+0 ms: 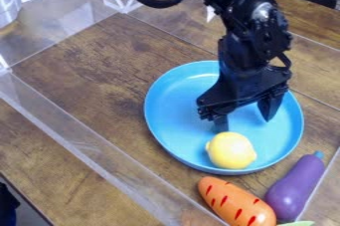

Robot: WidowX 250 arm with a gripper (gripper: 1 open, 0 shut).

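My black gripper hangs over the blue plate, its fingers spread and low above the plate's back half. A yellow lemon-like toy sits on the front part of the plate, just in front of the fingers. I cannot make out anything held between the fingers.
An orange carrot toy and a purple eggplant toy lie in front of the plate at the lower right. Clear plastic walls edge the area at left and front. The wooden surface left of the plate is clear.
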